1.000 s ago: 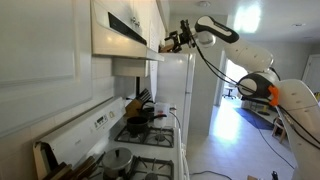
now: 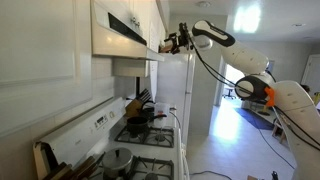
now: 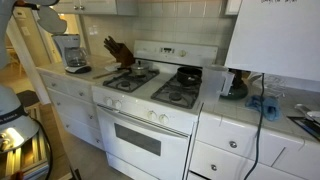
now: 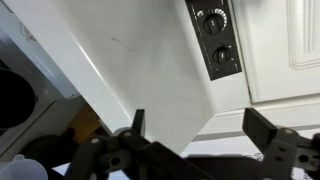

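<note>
My gripper stands open in the wrist view, its two black fingers wide apart and nothing between them. Beyond them lies the white range hood [image 4: 165,75] with a black control panel [image 4: 215,40] bearing two knobs. A white cabinet door [image 4: 295,45] fills the right of that view. In exterior view 1 the gripper [image 2: 178,42] is held high, close to the upper cabinets and in front of the white fridge [image 2: 173,85]. Whether it touches a cabinet cannot be told.
Below is the white stove [image 3: 150,125] with a dark pan [image 3: 188,75] on it. A lidded pot [image 2: 117,160] is on a nearer burner. A knife block [image 3: 118,50] and a coffee maker [image 3: 70,50] stand on the left counter. Open floor lies right of the stove in exterior view 1.
The wrist end of the arm has shifted slightly near the cabinets. The stove and the things on it have not moved.
</note>
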